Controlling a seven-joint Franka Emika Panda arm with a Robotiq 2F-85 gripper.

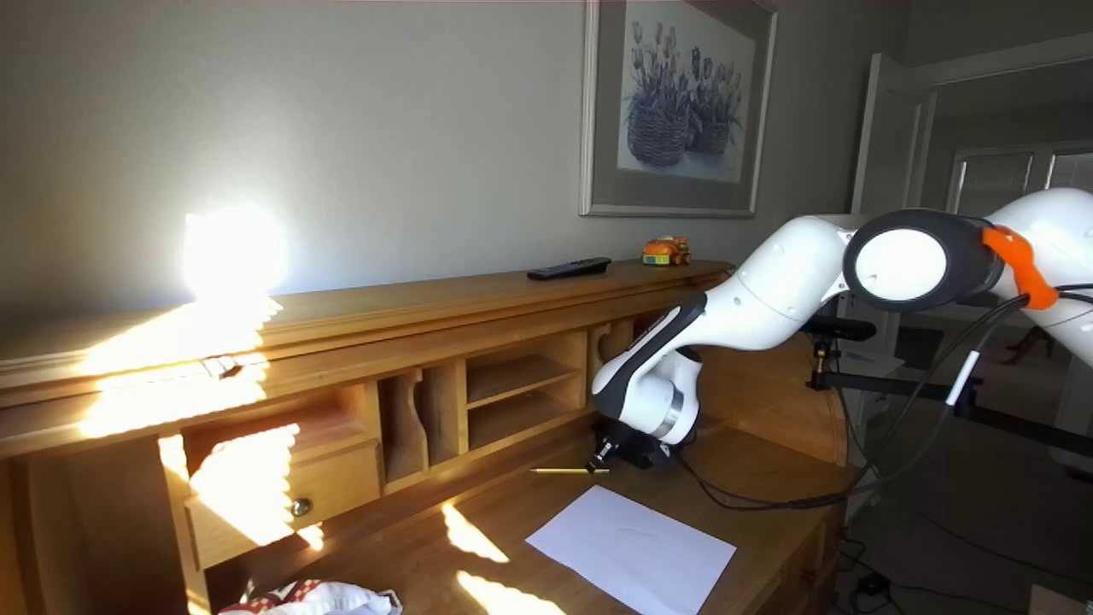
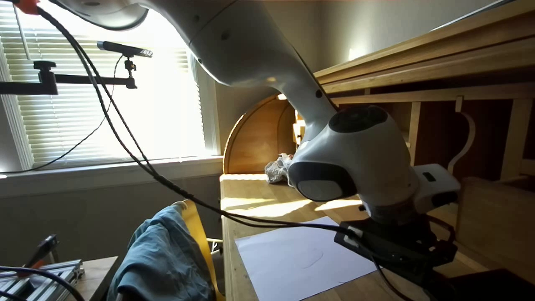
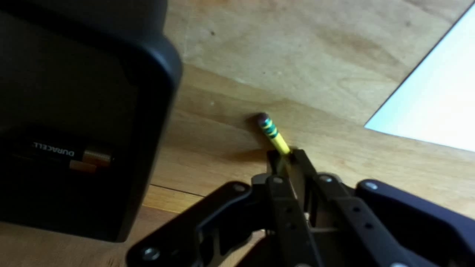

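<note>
A yellow pencil [image 3: 279, 143] with a dark eraser end and green bands runs between the fingertips of my gripper in the wrist view. The black fingers stand close on either side of it; whether both press on it I cannot tell. Its eraser end sticks out past the tips, and the rest is mostly hidden by the fingers. In exterior view 1 the pencil [image 1: 558, 471] appears at or just above the desk, level with the tips of my gripper [image 1: 594, 467]. The fingertips are hidden in exterior view 2.
White paper [image 1: 632, 548] lies on the desk in front of the gripper. Wooden cubbyholes [image 1: 520, 400] rise behind. A crumpled cloth [image 1: 312, 598] is at the near left. Cables [image 2: 190, 200] hang from the arm. Desk surface between paper and cloth is clear.
</note>
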